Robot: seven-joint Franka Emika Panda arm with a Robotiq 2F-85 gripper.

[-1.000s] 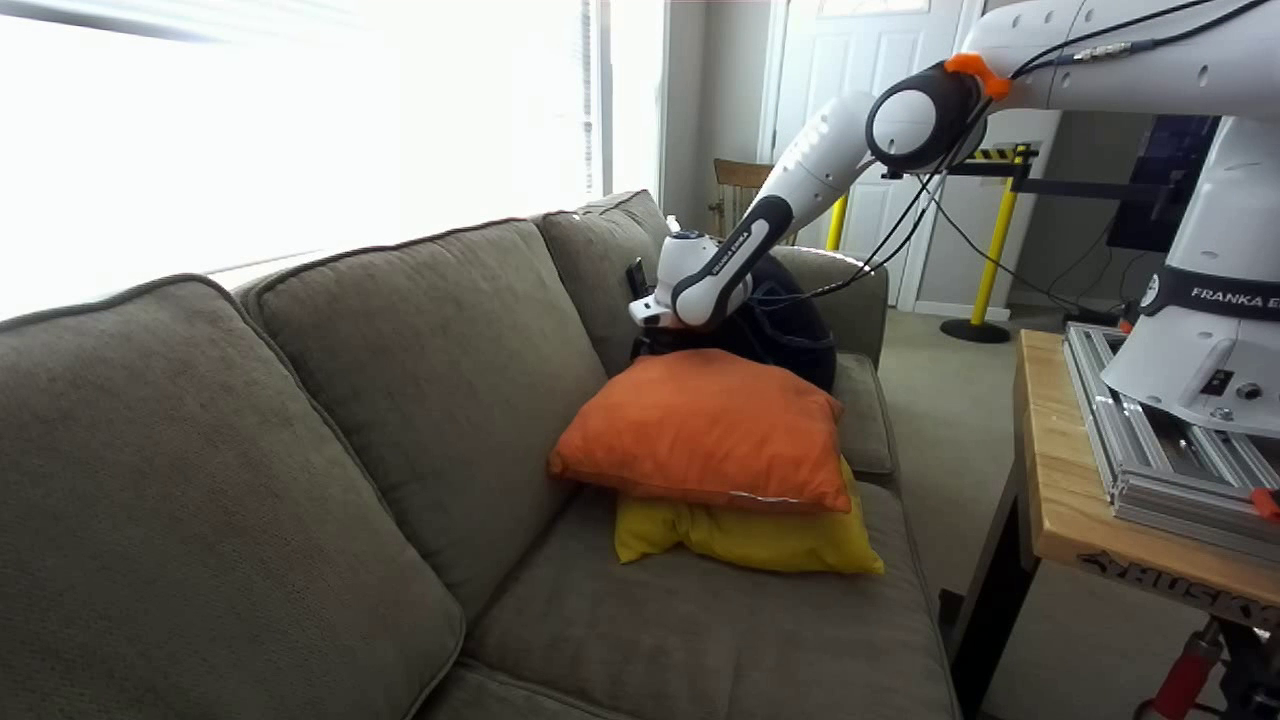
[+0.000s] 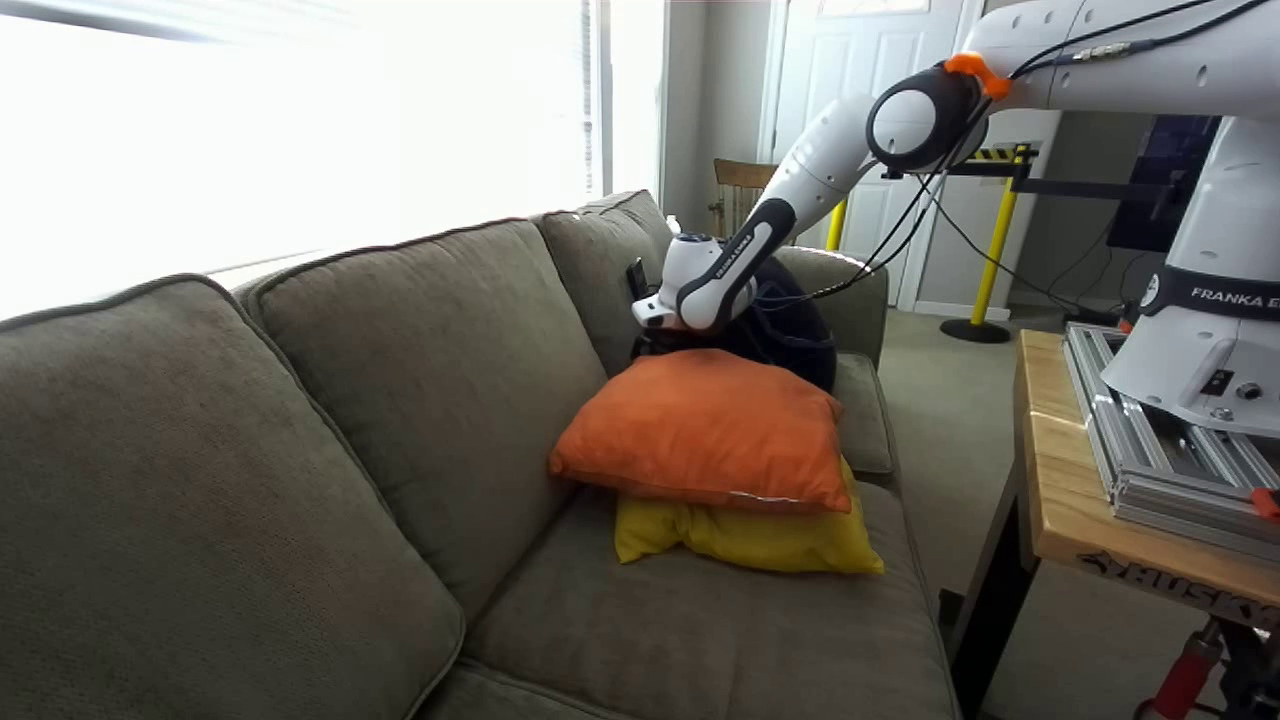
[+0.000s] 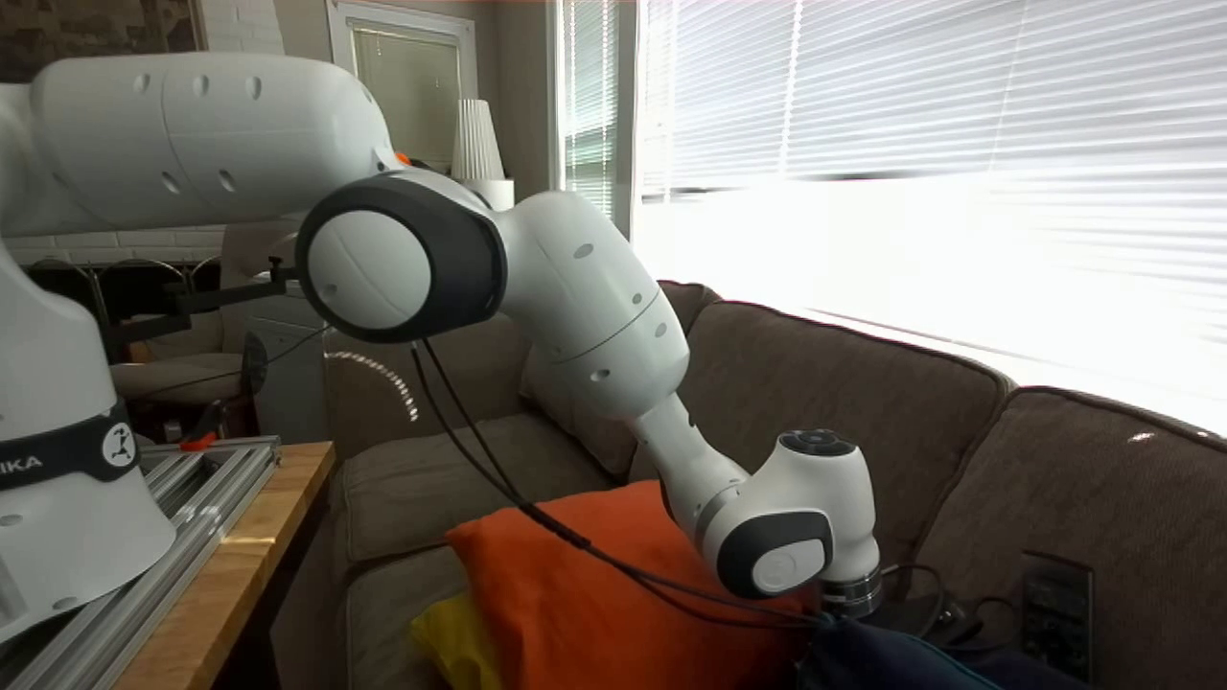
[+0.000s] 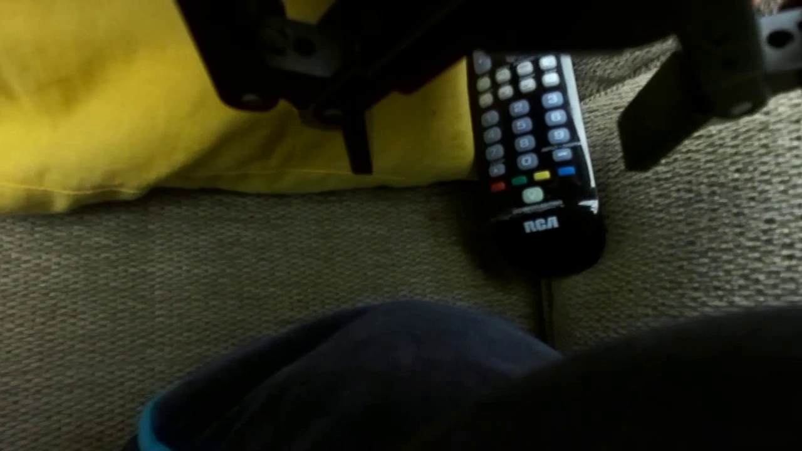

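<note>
A black RCA remote [image 4: 542, 225] with pale number keys lies on the sofa seat in the wrist view, its upper end hidden behind my gripper's dark body. My gripper is open, one finger [image 4: 359, 143] over the yellow pillow and the other finger [image 4: 658, 120] to the right of the remote. Nothing is gripped; the remote shows in the gap between the fingers, and how far below them it lies I cannot tell. Both exterior views hide the fingertips behind pillow, fabric and arm.
The yellow pillow [image 2: 756, 538] lies under an orange pillow [image 2: 708, 426]. Dark blue fabric [image 4: 391, 361] crowds the gripper's near side. A dark, keyed handheld device [image 3: 1055, 615] leans against the sofa back [image 3: 1104, 483]. Front seat cushion [image 2: 708, 636] is clear.
My arm's wrist has shifted very slightly right and down in exterior view 1. Pillows and the dark fabric look unmoved.
</note>
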